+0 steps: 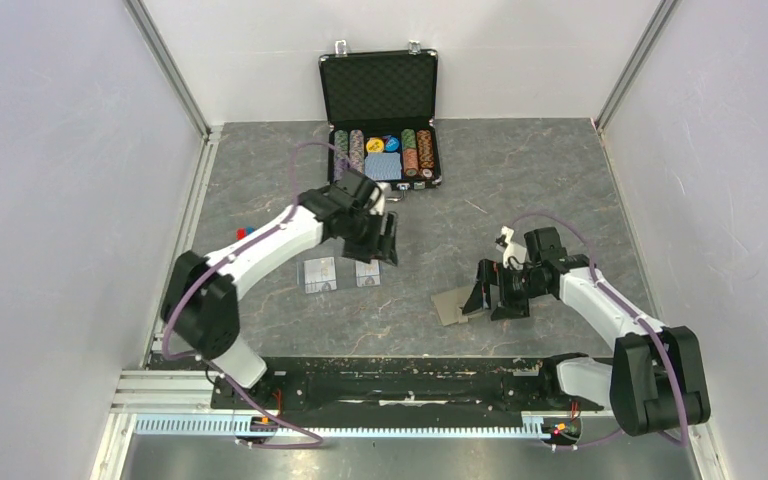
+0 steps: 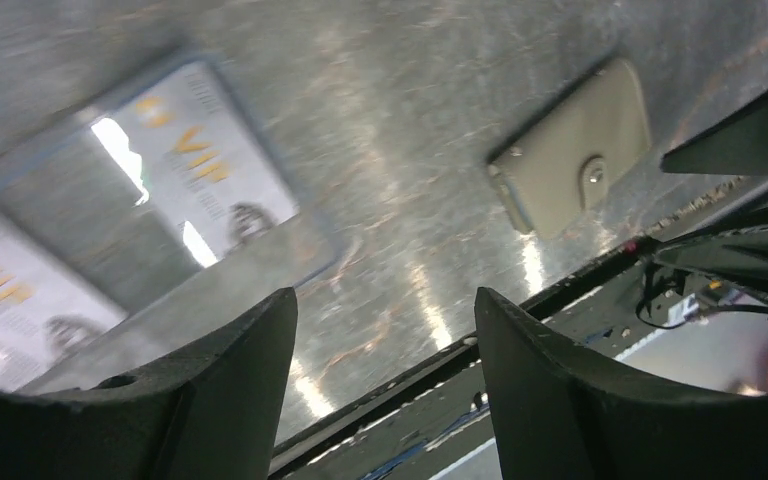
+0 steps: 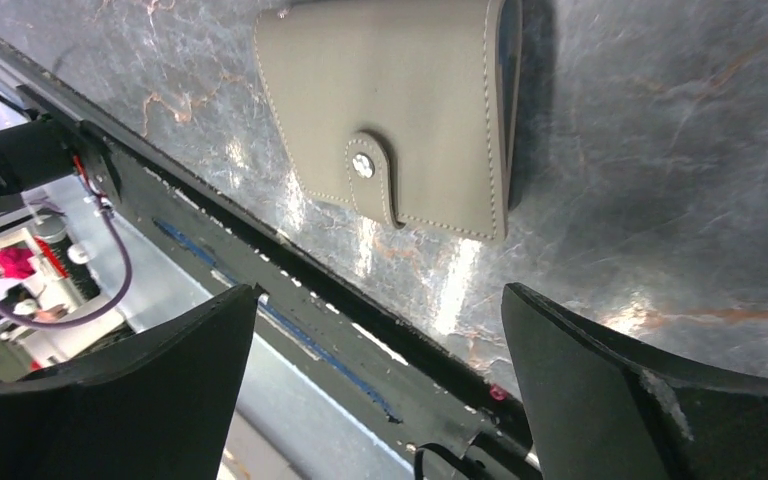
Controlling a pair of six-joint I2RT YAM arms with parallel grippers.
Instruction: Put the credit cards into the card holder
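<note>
Credit cards point(image 1: 319, 275) lie in a clear tray; in the left wrist view one card point(image 2: 210, 150) is at upper left, blurred, and another point(image 2: 30, 300) is at the left edge. My left gripper point(image 1: 372, 252) is open above them. The olive card holder point(image 1: 449, 308) point(image 2: 570, 140) point(image 3: 390, 110) lies on the table with its snap flap shut. My right gripper point(image 1: 492, 300) hangs open just over it, nothing between the fingers.
An open poker chip case point(image 1: 383, 165) stands at the back centre. Coloured pieces point(image 1: 243, 233) lie at the left, mostly hidden by my left arm. The right rear of the table is clear.
</note>
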